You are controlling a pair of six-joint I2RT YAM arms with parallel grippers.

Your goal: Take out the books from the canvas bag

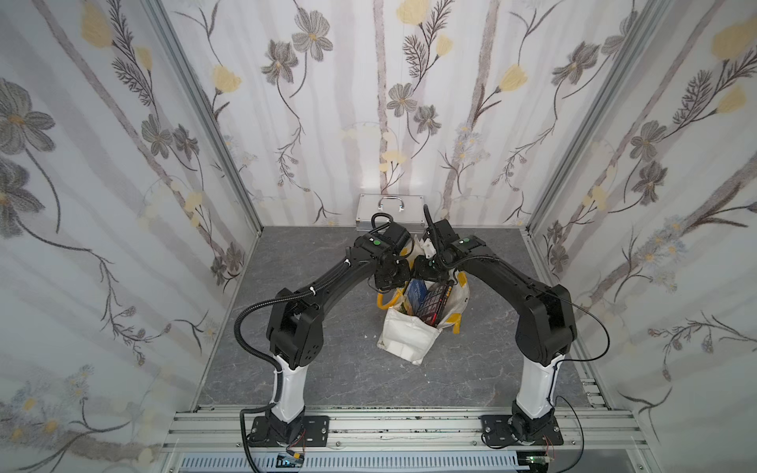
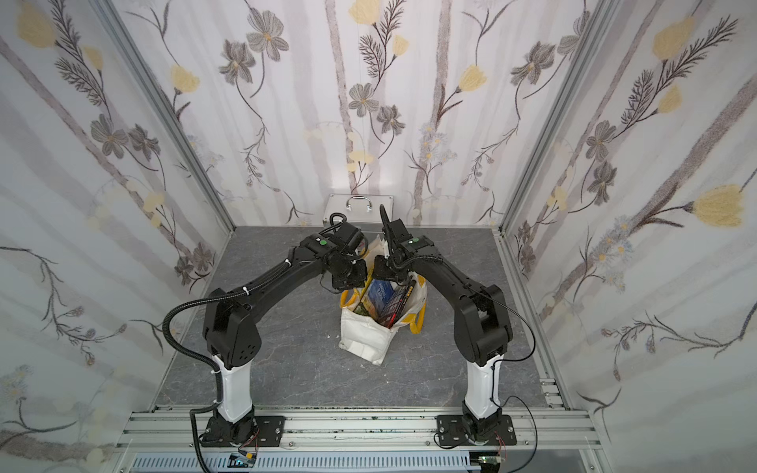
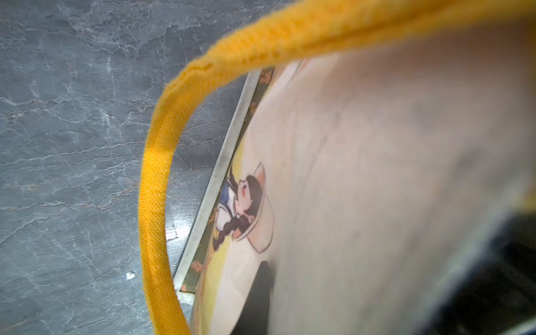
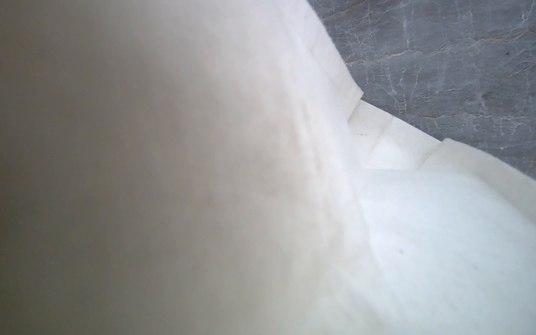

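Observation:
A white canvas bag [image 1: 408,339] with yellow handles [image 3: 153,195] stands in the middle of the table, its top gaping. Inside, a blue book [image 2: 381,294] leans beside a dark book with red edges [image 2: 399,306]. At the bag's left rim, my left gripper [image 1: 399,276] is shut on the canvas; one dark finger [image 3: 254,304] shows against the printed outer side. My right gripper [image 1: 429,272] reaches down into the opening over the books. Its fingertips are hidden there, and only pale bag cloth [image 4: 167,167] fills most of the right wrist view.
A silver case [image 1: 390,209] stands against the back wall, behind the bag. Grey tabletop [image 1: 315,362] lies bare to the left, right and front of the bag.

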